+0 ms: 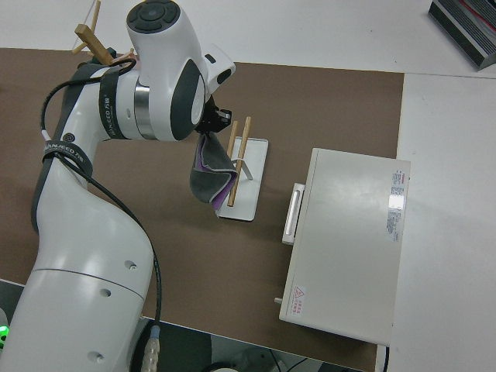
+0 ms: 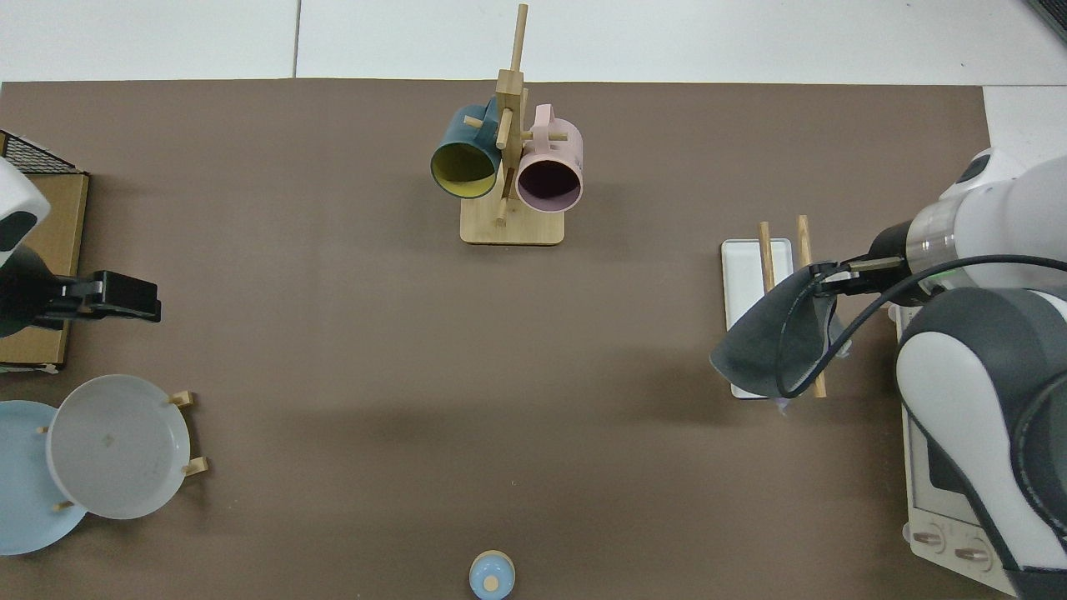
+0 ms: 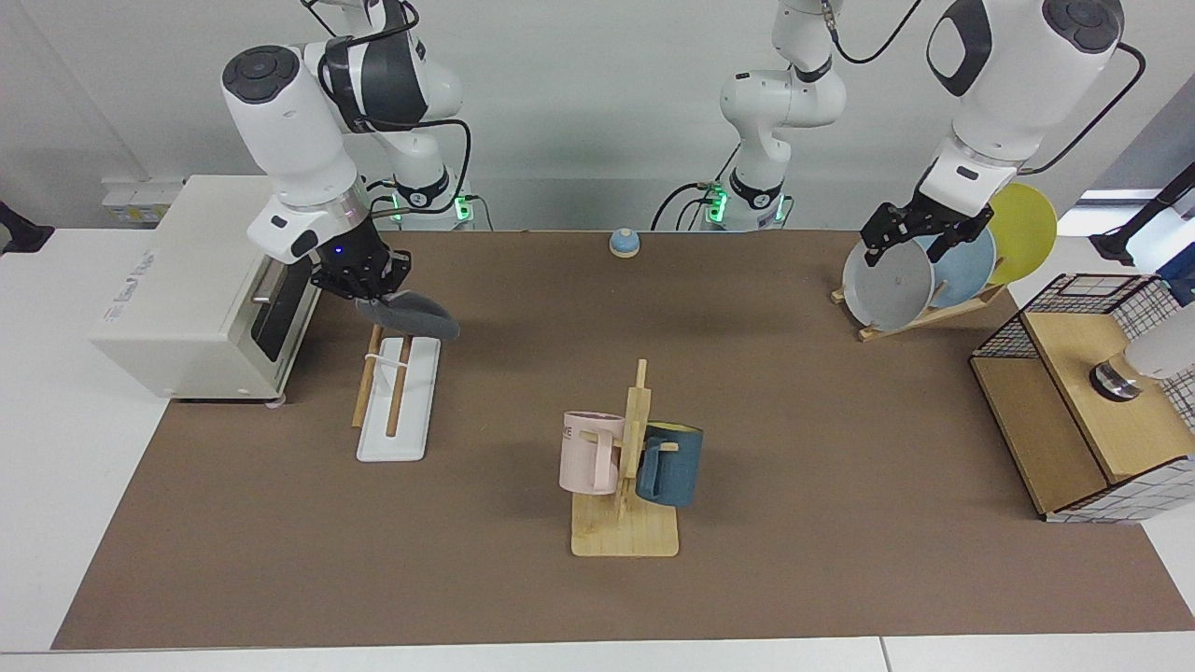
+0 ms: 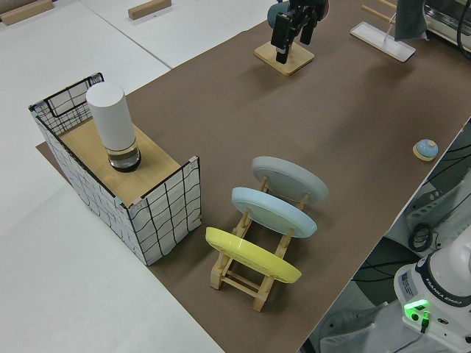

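Observation:
My right gripper (image 3: 380,293) is shut on a grey cloth (image 2: 770,340) with purple on its other side, seen dangling in the front view (image 1: 213,174). It hangs over a white stand (image 1: 246,201) with two level wooden bars, in front of the white oven (image 1: 341,248). My left gripper (image 2: 125,298) is at the left of the top view, above the wire-sided shelf and near the plate rack; whether its fingers are open is unclear.
A mug tree (image 2: 510,230) holds a blue mug (image 2: 455,160) and a pink mug (image 2: 550,170). Plates (image 2: 117,446) stand in the rack at left, beside the wire-sided shelf (image 4: 154,169). A small blue round object (image 2: 491,575) sits near the edge of the table. The middle is clear.

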